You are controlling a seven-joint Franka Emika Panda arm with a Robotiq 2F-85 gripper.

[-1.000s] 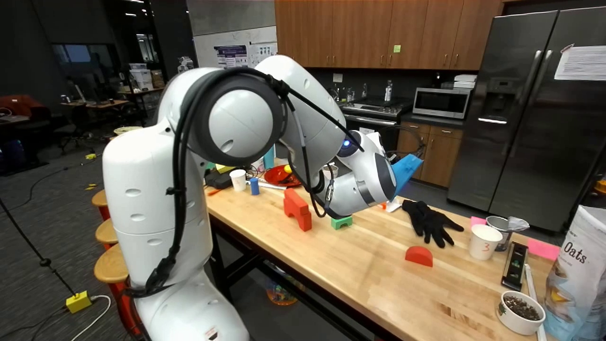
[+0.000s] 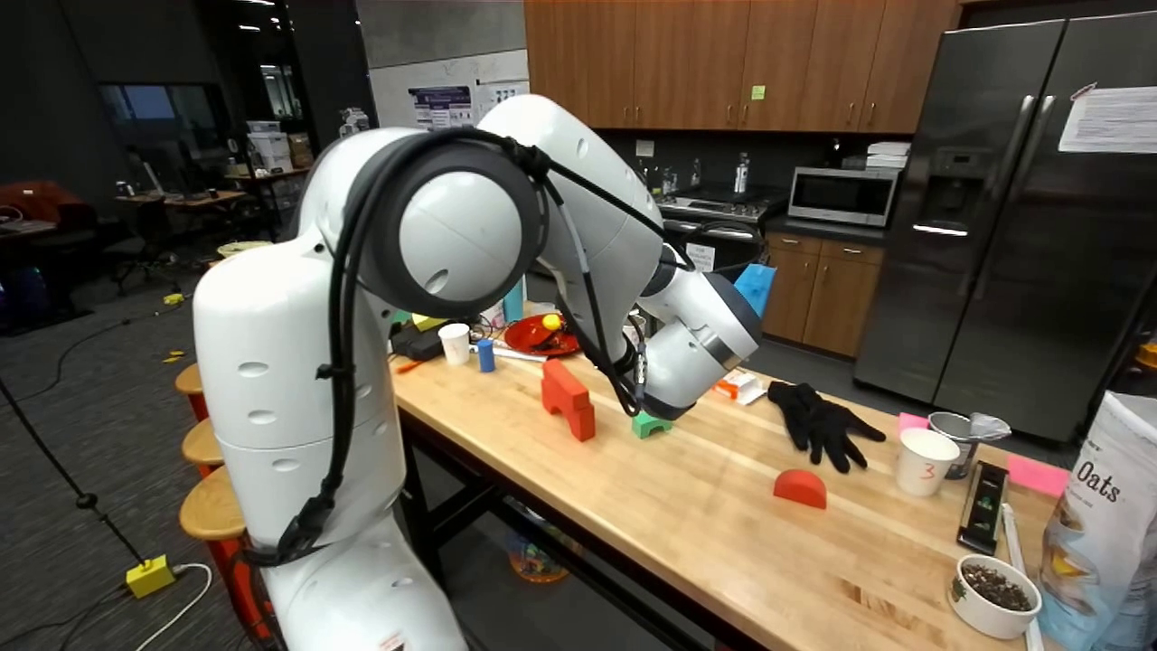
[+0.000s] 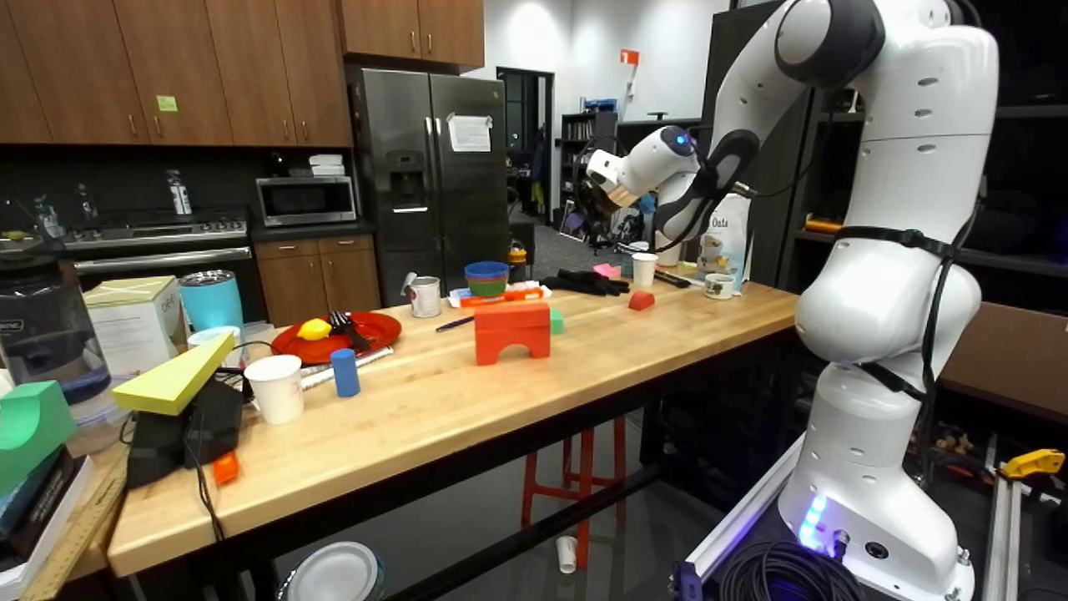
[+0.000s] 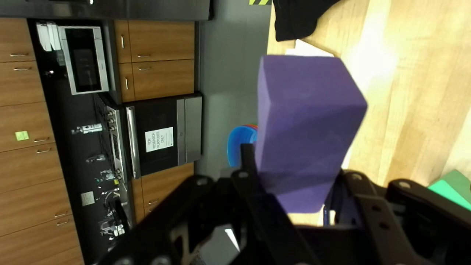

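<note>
A purple block (image 4: 309, 115) fills the middle of the wrist view, with my gripper shut on its lower part. One dark finger (image 4: 248, 161) shows along its left side. The block is raised off the wooden table (image 4: 419, 110), tilted in that view. In exterior view 1 my own arm hides the gripper and block. From exterior view 2 the wrist end of the arm hangs above the table's far side, its fingers too dark to make out.
On the table stand a red arch block (image 3: 512, 330), a green block (image 2: 651, 424) and a red half-round block (image 2: 800, 487). Black gloves (image 2: 826, 425) lie toward the far edge. Stacked blue-topped bowls (image 3: 487, 277) stand behind the arch. The table's near right part is clear.
The upper arm has risen slightly and the wrist has turned. The blue piece at the wrist now shows less, tucked further behind the arm. Objects on the table have not moved.
</note>
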